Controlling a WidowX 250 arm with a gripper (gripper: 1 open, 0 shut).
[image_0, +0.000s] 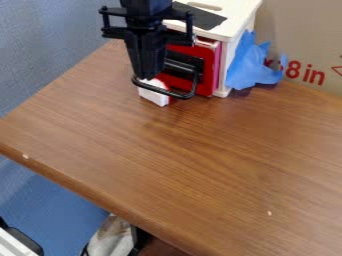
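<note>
My black gripper hangs at the top centre, over the front of a white toy oven with a red front and a dark door frame. Its fingers are low by that frame, in front of a small white block on the wooden table. Whether the fingers are open or shut on anything is hard to tell.
A blue crumpled cloth or glove lies right of the oven, against a cardboard panel with red lettering. The front and right of the table are clear. The table's left edge borders a blue floor area.
</note>
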